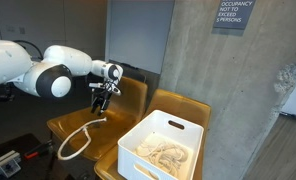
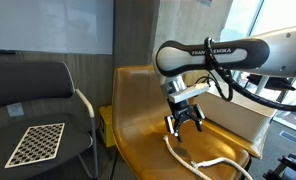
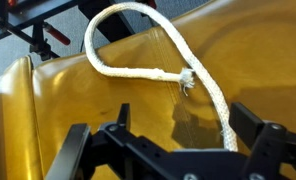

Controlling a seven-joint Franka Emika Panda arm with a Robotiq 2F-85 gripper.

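A white rope (image 3: pixel 138 72) lies in a loop on the tan leather seat (image 3: pixel 73 95). Its frayed end (image 3: pixel 187 78) shows near the middle of the wrist view, and the other stretch runs down toward the right finger. Above the seat hangs my gripper, open, its two dark fingers spread wide. Between them the lower part of the rope (image 3: pixel 223 110) comes into view, nearer the right finger. From the side, the gripper (image 2: pixel 185 127) points down over the seat with the rope (image 2: pixel 178 155) below it, apart from the fingertips as far as I can tell.
A white bin (image 1: pixel 161 145) holding more rope (image 1: pixel 166 156) stands on the neighbouring chair to the right. The chair's backrest (image 1: pixel 128 97) rises close behind the gripper. Another dark chair (image 2: pixel 33 120) with a checkered board (image 2: pixel 38 144) stands apart.
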